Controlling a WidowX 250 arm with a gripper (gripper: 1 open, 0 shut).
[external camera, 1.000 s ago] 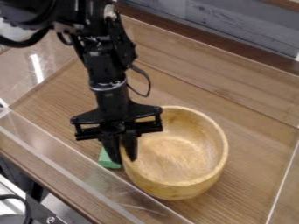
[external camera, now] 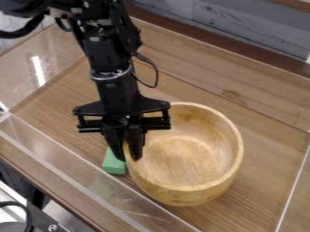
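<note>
A black robot arm comes down from the top left, its gripper point(external camera: 129, 143) at the left rim of a wooden bowl point(external camera: 194, 163). The gripper is shut on that rim. A green block point(external camera: 114, 163) lies on the table just left of the bowl, below the gripper and partly hidden by it.
The wooden table point(external camera: 248, 109) has free room behind and to the right of the bowl. A clear panel edge runs along the near left, with dark hardware beyond it at the lower left. A grey wall stands at the back right.
The gripper and bowl have moved up and back in the view, slightly rightward. More of the green block shows now.
</note>
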